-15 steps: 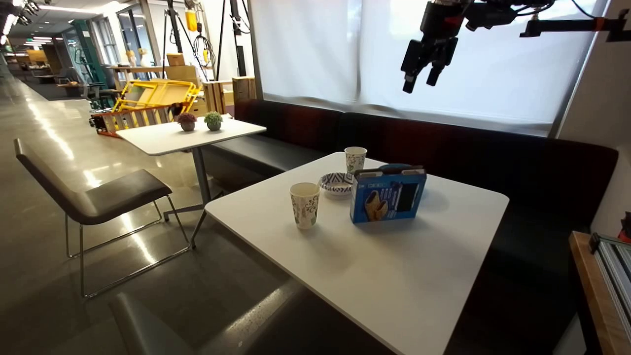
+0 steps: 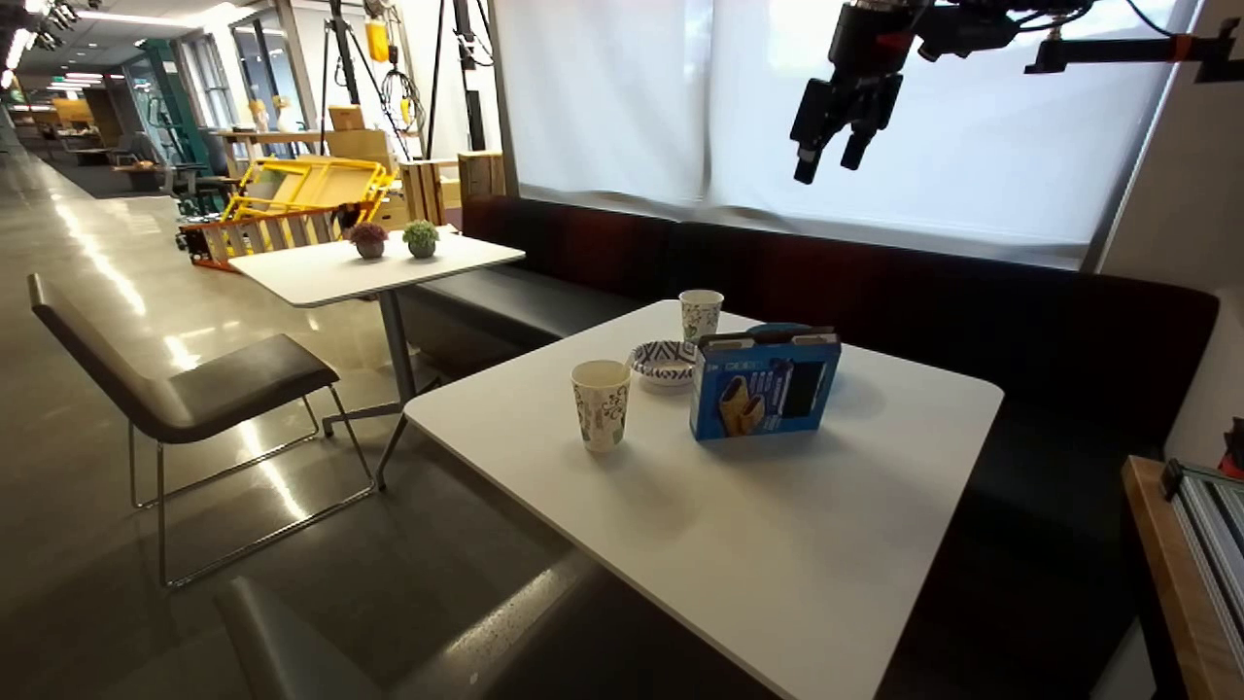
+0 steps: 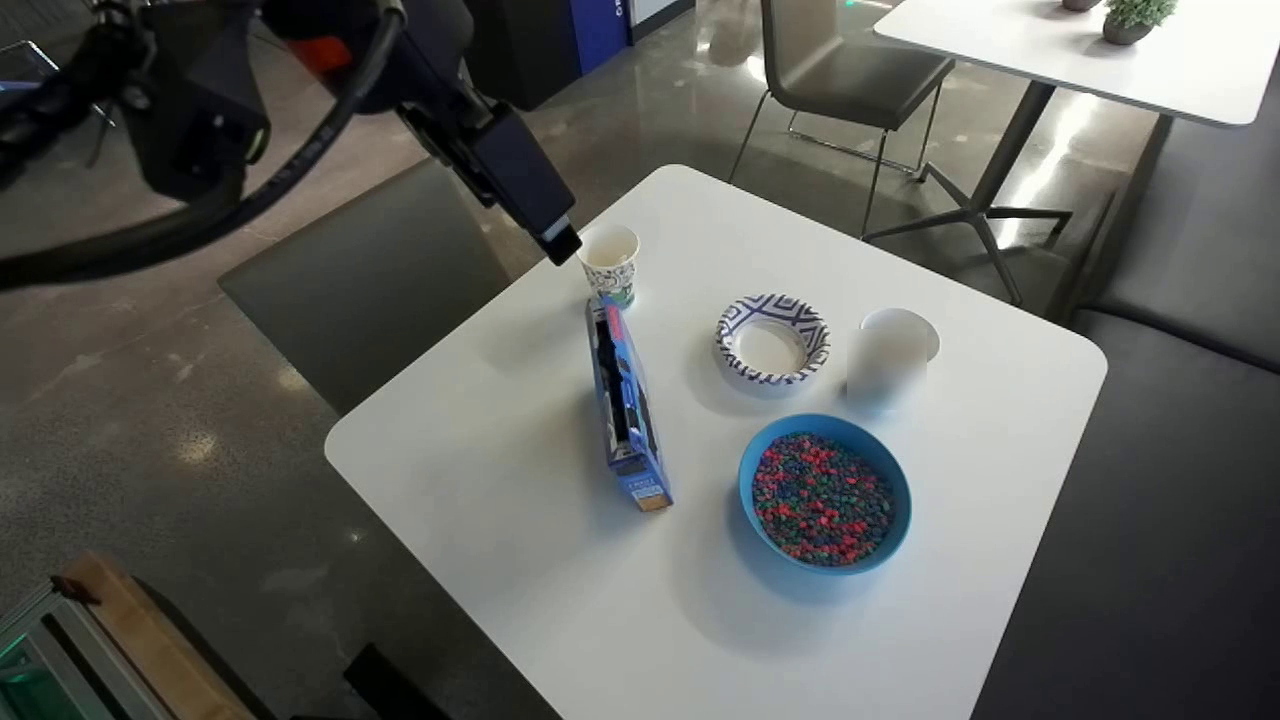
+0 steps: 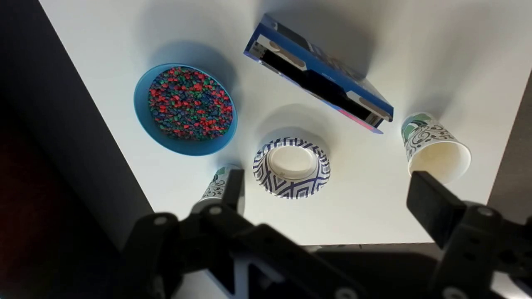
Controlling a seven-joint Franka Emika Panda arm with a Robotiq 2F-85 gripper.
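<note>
High above the white table, my gripper (image 2: 830, 170) stands open, its two fingers wide apart and nothing between them. Below it, a blue bowl (image 3: 749, 494) holds many small red, green and blue pieces. A paper bowl (image 4: 292, 189) with a blue zigzag pattern looks empty. One patterned paper cup (image 2: 601, 402) stands upright near one table edge. The other paper cup (image 2: 701, 316) is upright beyond the paper bowl; in the wrist view one finger (image 4: 233, 192) partly covers it. An open-topped blue box (image 2: 764, 391) stands on its edge between the near cup and the blue bowl.
The white table (image 2: 746, 560) is bare toward its front corner. A dark bench (image 2: 933, 262) runs along the window side. A chair (image 3: 372, 276) sits at the opposite edge. A second table (image 2: 350, 274) bears two small plants.
</note>
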